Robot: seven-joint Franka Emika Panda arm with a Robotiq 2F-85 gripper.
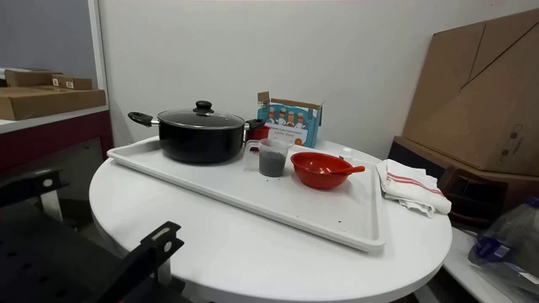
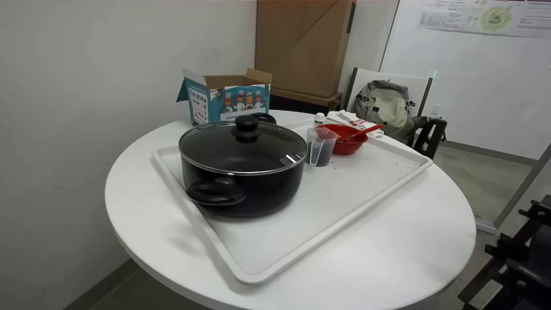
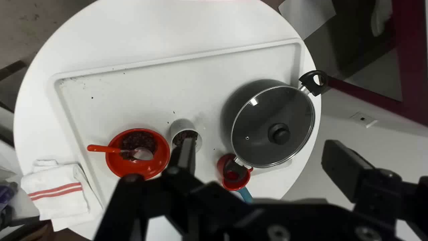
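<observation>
Seen from above in the wrist view, my gripper is open, its two dark fingers wide apart and nothing held between them. Beneath lies a black pot [image 1: 201, 142] with a glass lid [image 3: 256, 132] and black knob, standing at one end of a white tray [image 1: 237, 199]. A clear measuring cup [image 1: 273, 157] with dark contents is upright near the tray's middle. Beside it sits a red bowl [image 1: 319, 171] holding dark bits and a red-handled spoon [image 3: 102, 148]. Partly hidden behind the pot is a red cup [image 3: 234, 176].
A folded white towel [image 1: 412, 184] lies off the tray's end. An open blue box [image 2: 232, 100] stands at the back, and a small white bottle [image 1: 346, 153] is behind the bowl. The table's front strip [image 1: 217, 242] is bare, as is the tray's front half.
</observation>
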